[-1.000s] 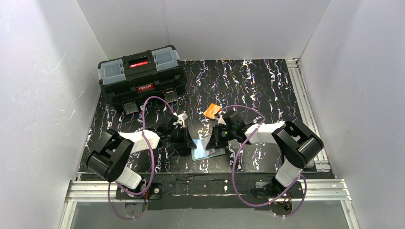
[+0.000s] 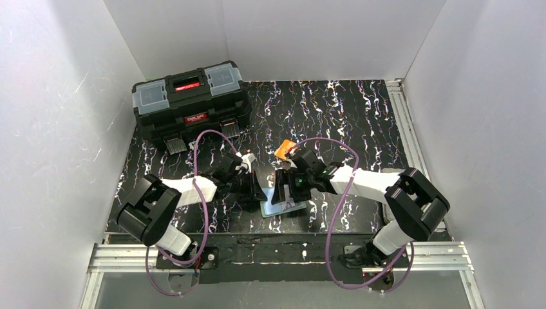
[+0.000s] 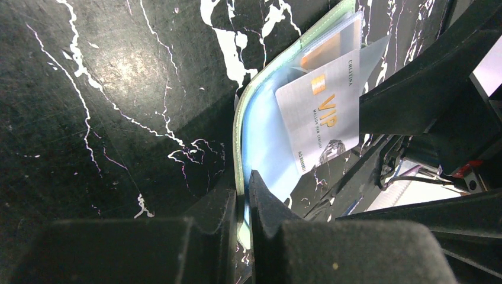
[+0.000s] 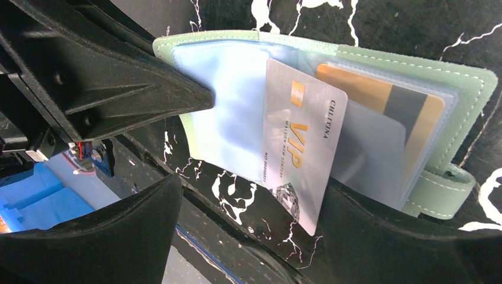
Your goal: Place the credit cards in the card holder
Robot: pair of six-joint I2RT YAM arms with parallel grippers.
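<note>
The pale blue and green card holder (image 2: 270, 205) lies open on the black marbled table. My left gripper is shut on the holder's edge, seen upright in the left wrist view. A silver VIP card (image 4: 299, 142) lies at a slant in the holder, over clear sleeves (image 4: 367, 142) with a gold-and-grey card (image 4: 414, 112) in them. My right gripper stands open over the holder, fingers either side of the VIP card, near or against its right part.
An orange item (image 2: 283, 149) lies behind the holder. A black toolbox (image 2: 190, 106) fills the back left. The back right of the table is clear.
My right gripper has shifted a little and opened, its arm moving rightward. The left arm and holder have moved very slightly right.
</note>
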